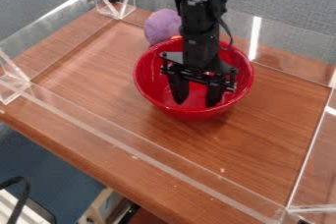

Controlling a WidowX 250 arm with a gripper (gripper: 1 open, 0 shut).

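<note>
My black gripper (197, 83) reaches down from the top of the view into a red bowl (153, 98) on the wooden table. Its fingers are inside the bowl; whether they are apart around something or empty is hard to make out. A purple ball-like object (161, 27) rests behind the bowl on the left, partly hidden by it.
Clear plastic walls edge the wooden table (105, 149). Bare table lies to the left, front and right of the bowl. A grey partition (289, 27) stands behind, and dark floor shows at lower left.
</note>
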